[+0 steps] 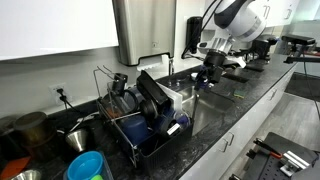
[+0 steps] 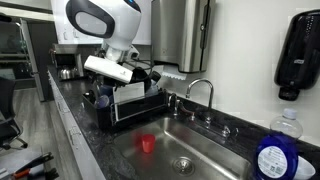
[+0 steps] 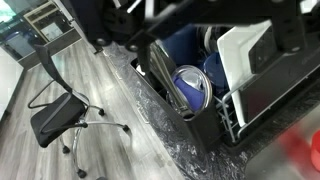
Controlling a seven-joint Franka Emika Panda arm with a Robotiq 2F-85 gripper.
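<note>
My gripper hangs in the air close to the black dish rack, its fingers open. In the wrist view the dark fingers are blurred and no object shows held between them. Beneath them, a blue and white mug lies in the near end of the rack, beside a white dish. Exterior view 1 shows the rack full of dark pans and other dishes, with the arm beyond it on the right.
A red cup stands in the sink. A tall faucet rises behind it, and a clear bottle with blue is at the right. A blue bucket and metal pots occupy the counter's near end.
</note>
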